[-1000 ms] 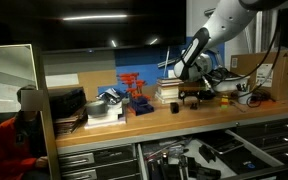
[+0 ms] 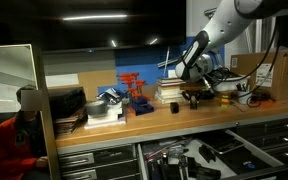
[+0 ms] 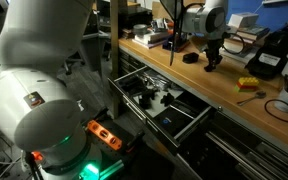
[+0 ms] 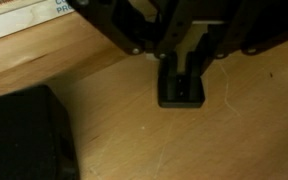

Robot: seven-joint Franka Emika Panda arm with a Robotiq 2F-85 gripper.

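My gripper points down at the wooden worktop, its fingers close together on a small black object. The underside of that object and its exact shape are hard to make out in the wrist view. Left of it, a larger black block rests on the wood, apart from the gripper. In the first exterior view the gripper is low over the counter, right of a small black block. The second exterior view shows the gripper near the counter top, with the black block beside it.
Stacked books or boards stand behind the gripper. Farther right along the counter sits a yellow and red block. Below the counter, an open drawer holds several dark items. Bare wood lies in front of the gripper.
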